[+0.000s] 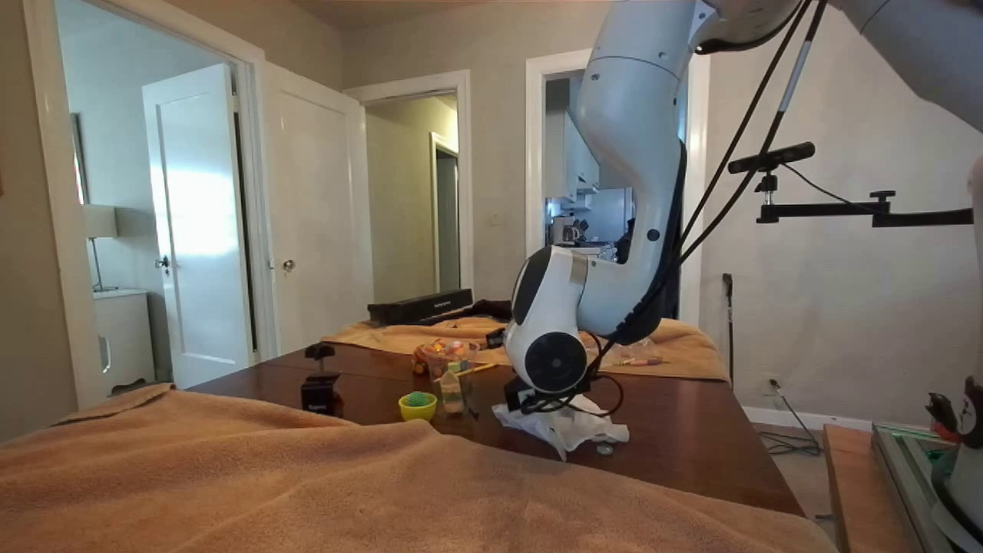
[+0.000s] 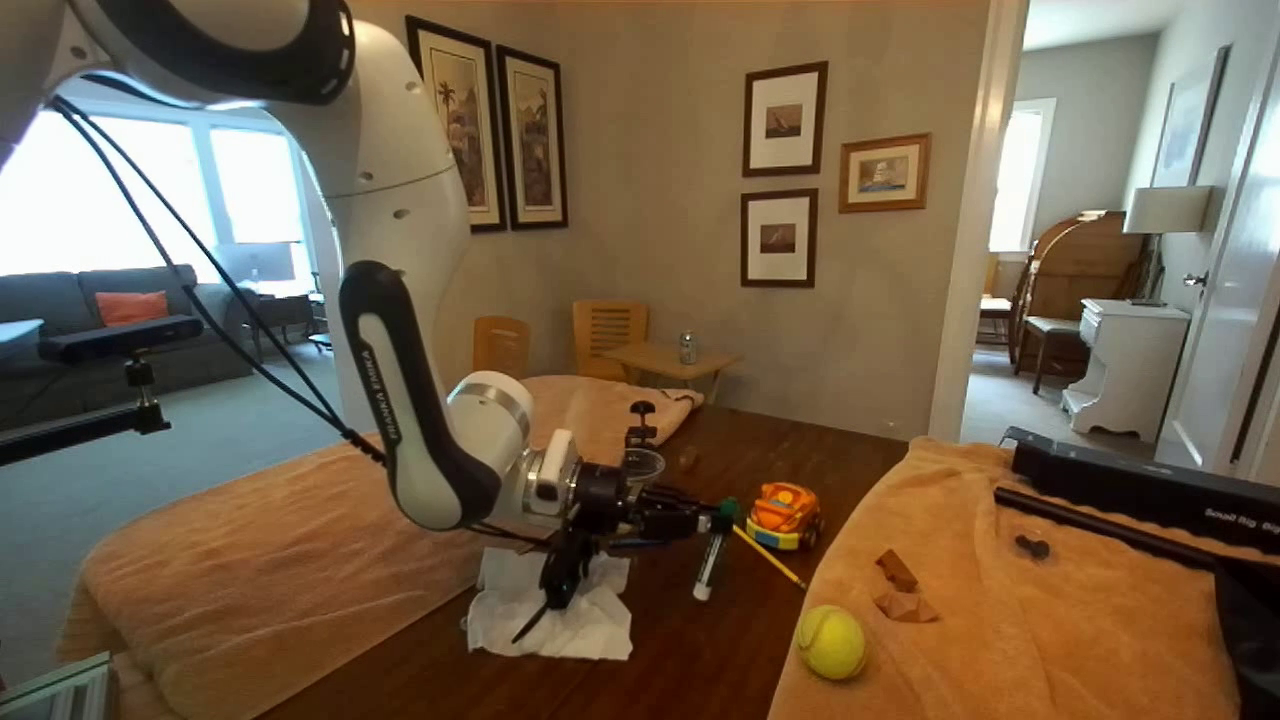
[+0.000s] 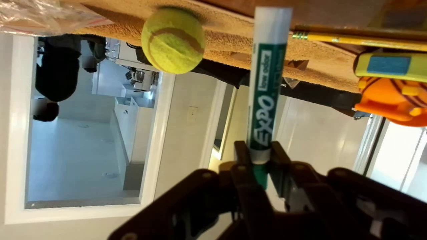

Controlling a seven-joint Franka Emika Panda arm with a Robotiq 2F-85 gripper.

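My gripper is shut on the green end of an Expo marker (image 3: 267, 88). The marker's white end points away from the fingers in the wrist view. From exterior view 2, the marker (image 2: 710, 562) hangs down at a slant from the gripper, close over the brown table (image 2: 672, 636); whether its tip touches is unclear. A crumpled white cloth (image 2: 552, 618) lies below my wrist, and in exterior view 1 the same cloth (image 1: 553, 424) is partly covered by the arm, which hides the fingers.
Close to the marker are an orange toy car (image 2: 785, 514) and a yellow pencil (image 2: 768, 557). A tennis ball (image 2: 831, 642) rests on the orange towel (image 2: 1032, 636). A yellow cup (image 1: 417, 406) and clear containers stand left of the arm in exterior view 1. Bare table lies at right.
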